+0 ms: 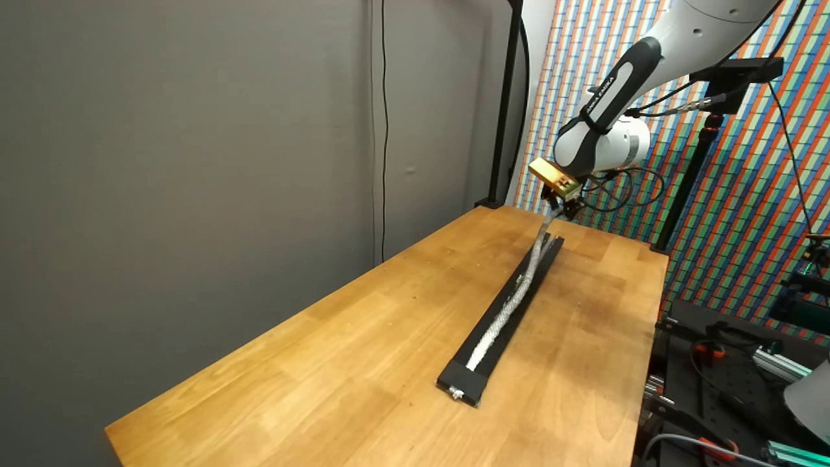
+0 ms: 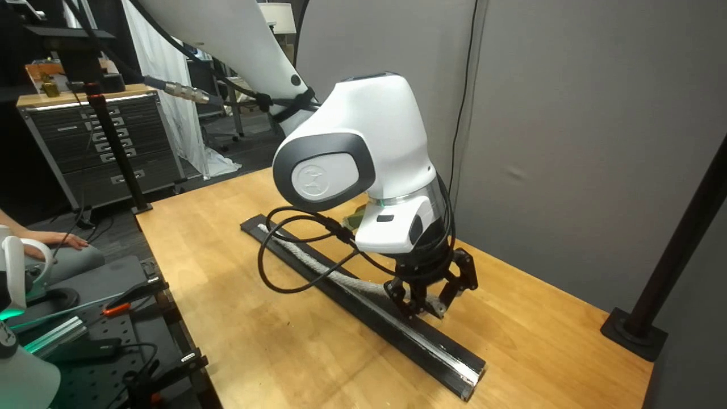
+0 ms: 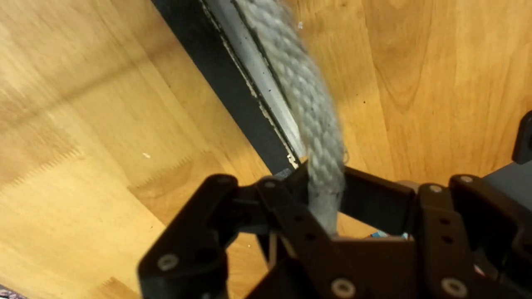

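Note:
A grey-white braided rope (image 1: 507, 309) runs along a black channel bar (image 1: 461, 351) on the wooden table. Its near end lies at the bar's capped end; the far part rises off the bar to my gripper (image 1: 561, 209). In the wrist view the rope (image 3: 315, 117) passes between the dark fingers, and my gripper is shut on it close to its end. The bar's light inner groove (image 3: 267, 82) shows beside the rope. From the other side, the gripper (image 2: 423, 311) hangs above the channel bar (image 2: 436, 351), next to its open end.
Bare wooden tabletop (image 1: 327, 373) lies on both sides of the bar. A black post (image 2: 640, 317) stands at a table corner, and a grey wall panel (image 1: 233, 155) borders one long edge. A cable loop (image 2: 262, 255) hangs from the arm.

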